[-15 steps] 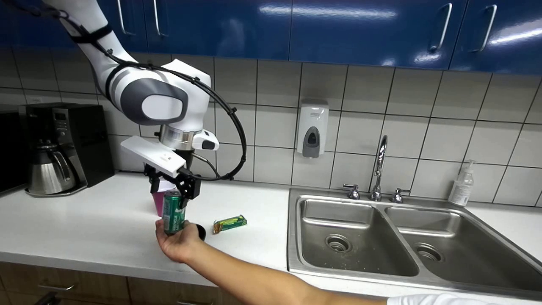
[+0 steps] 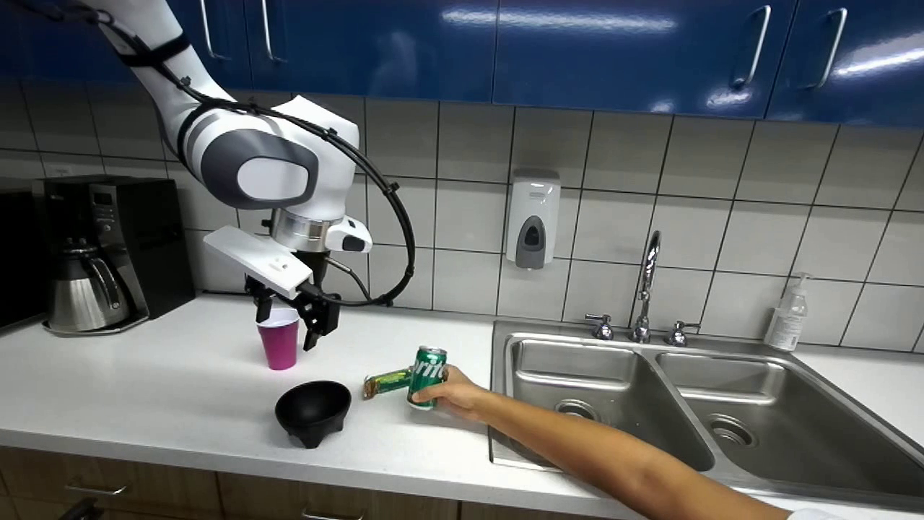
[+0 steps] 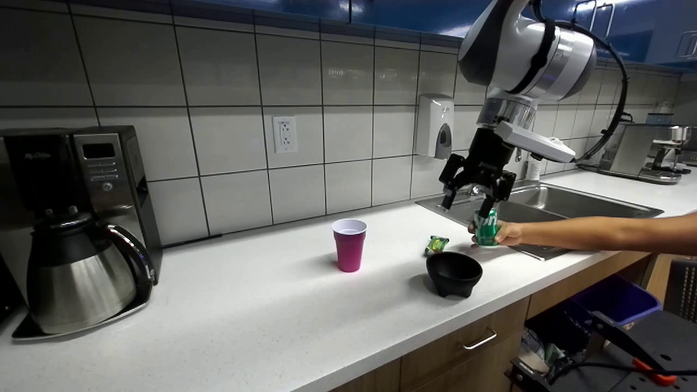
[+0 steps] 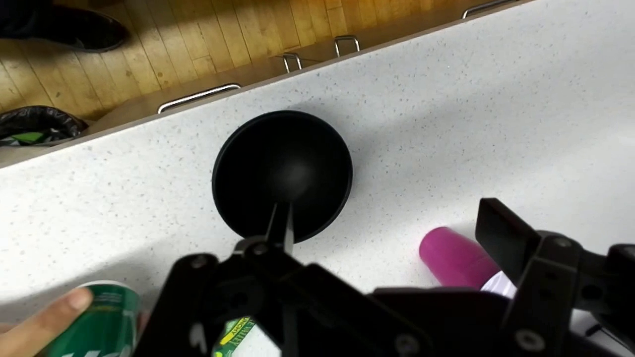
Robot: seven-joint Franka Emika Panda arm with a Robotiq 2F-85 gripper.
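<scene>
Above the counter my gripper (image 3: 466, 209) stands open, its fingers apart and nothing between them. A person's hand (image 2: 450, 394) holds a green Sprite can (image 2: 426, 378) upright, to the right of my gripper in exterior view 1. The black bowl (image 2: 313, 409) sits near the counter's front edge and looks empty in the wrist view. A magenta cup (image 3: 349, 246) stands upright farther back on the counter. Beside the can lies a green wrapped bar (image 2: 388, 381), mostly hidden behind my gripper in the wrist view.
A double sink (image 2: 606, 390) is set into the counter at the right. The coffee maker (image 2: 121, 251) stands at the far left. The person's arm (image 2: 598, 442) reaches across the sink's front. Open counter (image 3: 261, 307) lies between coffee maker and cup.
The can was just below my gripper, with the hand on it. Hand and can have moved right, beside the wrapped bar, and the bowl is uncovered. The arm has barely moved.
</scene>
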